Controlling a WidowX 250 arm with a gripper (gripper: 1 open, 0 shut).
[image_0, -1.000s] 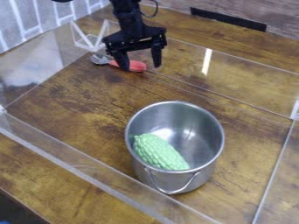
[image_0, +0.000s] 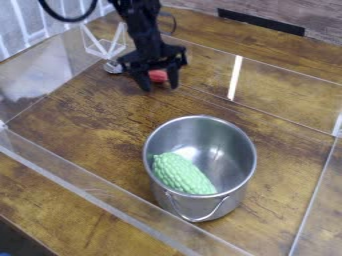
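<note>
My black gripper (image_0: 148, 71) reaches down at the upper middle of the camera view, its fingers around a small red-handled object (image_0: 159, 77). The red piece shows between and behind the fingers, and its grey end (image_0: 116, 67) lies to the left. Whether the fingers are closed on it cannot be made out, as they are blurred.
A steel pot (image_0: 221, 150) stands at the lower right with a green ribbed cob-like object (image_0: 182, 173) inside. The wooden table (image_0: 74, 150) is clear at the left, and a clear plastic edge runs along the left side.
The pot and green object are unchanged.
</note>
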